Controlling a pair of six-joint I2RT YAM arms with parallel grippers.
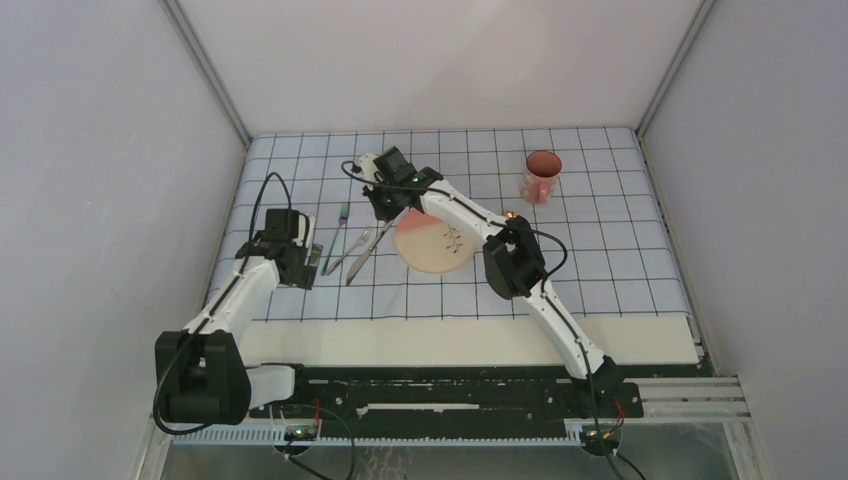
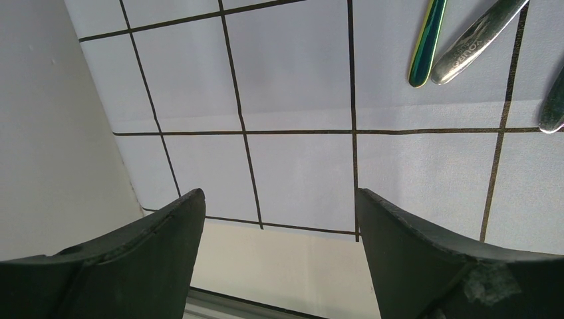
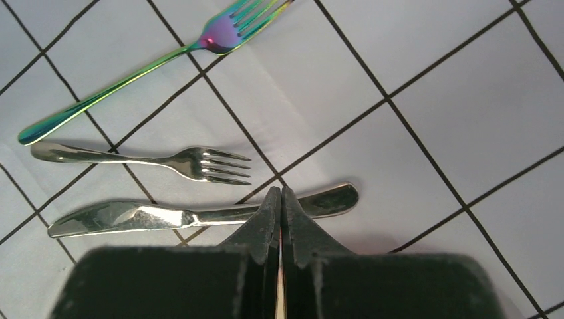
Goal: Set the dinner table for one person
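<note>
A silver table knife [image 3: 153,218] lies slantwise on the cloth, just left of the plate [image 1: 432,262]. My right gripper is shut with nothing between its fingers; its tips overlap the knife's handle in the right wrist view, and the knife stays outside them. Beside the knife lie a small silver fork [image 3: 186,162] and a longer rainbow-coloured fork [image 3: 126,83]. At the left of the table my left gripper stands open and empty, with the cutlery handle ends at the upper right of its view. A pink mug [image 1: 540,178] stands at the back right.
A small golden object [image 1: 510,214] is partly visible beside the right arm. Bare gridded cloth [image 1: 620,250] covers the right side of the table. Walls enclose the back and both sides, the left one [image 2: 60,133] near the left gripper.
</note>
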